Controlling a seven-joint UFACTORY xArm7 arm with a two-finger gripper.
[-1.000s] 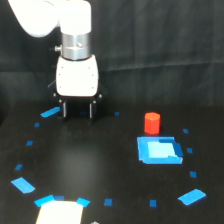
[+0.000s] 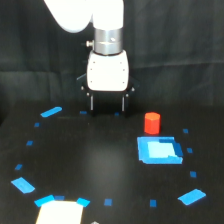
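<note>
My gripper [image 2: 108,104] hangs at the back of the dark table in the camera view, left of a small red cylinder-like object [image 2: 152,123]. Its two fingers point down and stand apart, and I see nothing between them. The red object is upright just behind a shallow blue tray [image 2: 142,151]. Inside that tray lies a white piece [image 2: 161,150].
At the bottom left, a pale block [image 2: 60,213] is cut off by the frame edge. Blue tape strips [image 2: 192,197] and several small blue marks dot the table. The middle of the table is clear.
The arm and gripper have shifted right across the back of the table, closer to the red object. The red object, tray and pale block have stayed where they were.
</note>
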